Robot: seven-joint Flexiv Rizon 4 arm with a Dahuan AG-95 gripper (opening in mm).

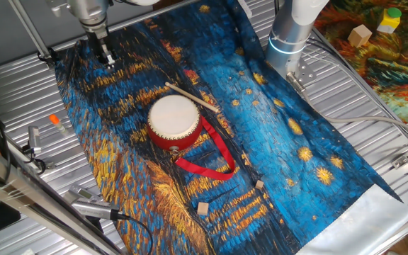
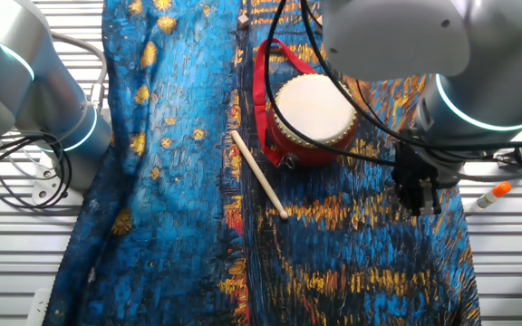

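A small red drum [image 1: 173, 122] with a pale skin stands upright on the patterned cloth, its red strap [image 1: 211, 172] looped out beside it. The wooden drumstick [image 2: 259, 174] lies flat on the cloth, close to the drum but apart from it. My gripper [image 1: 110, 59] hangs over the cloth's far left part in exterior view 1, well clear of both drum and stick. Exterior view 2 has the dark gripper [image 2: 426, 197] at the right, pointing down. Nothing shows held there, but the gap between its fingers is too small and dark to judge.
Two small wooden cubes, one light [image 1: 202, 208] and one darker [image 1: 259, 184], lie near the strap. An orange-capped tube [image 1: 57, 121] rests left of the cloth. The silver robot column [image 1: 289, 39] stands by the cloth's right edge. Starry blue cloth [image 1: 282, 152] is otherwise clear.
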